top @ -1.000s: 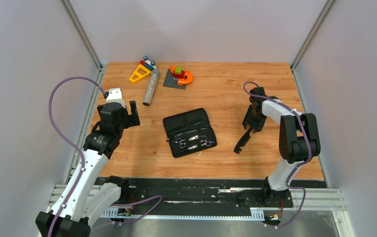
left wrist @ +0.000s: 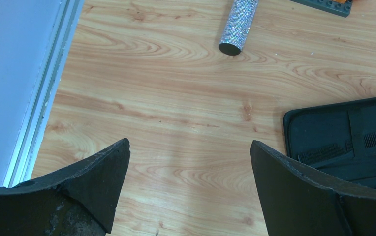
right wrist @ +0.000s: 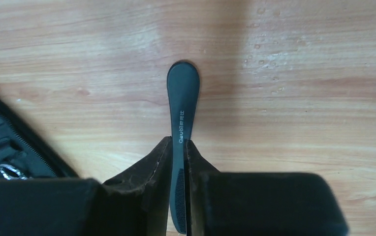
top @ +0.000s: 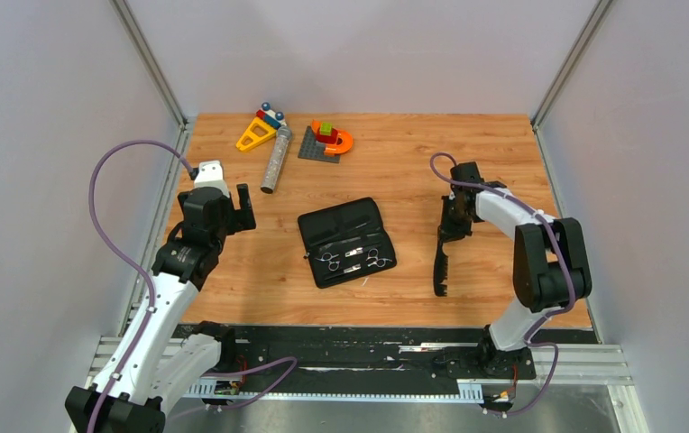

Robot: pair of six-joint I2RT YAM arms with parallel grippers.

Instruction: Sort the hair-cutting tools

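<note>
A black tool case [top: 345,221] lies open mid-table, holding scissors and other tools. A black comb [top: 440,275] is at the right, upright along the view. In the right wrist view it [right wrist: 182,88] passes between the fingertips of my right gripper, which are close around it; whether they grip it is unclear. My left gripper stands open over bare wood at the left, the case [left wrist: 324,123] to its right.
A glittery cylinder [top: 275,164], a yellow toy [top: 252,138] and a grey plate with bricks [top: 314,153] lie at the back. Bare wood surrounds the case; walls edge the table.
The comb has swung from diagonal to nearly vertical in the top view and moved nearer the front, along with my right gripper. The left arm is still.
</note>
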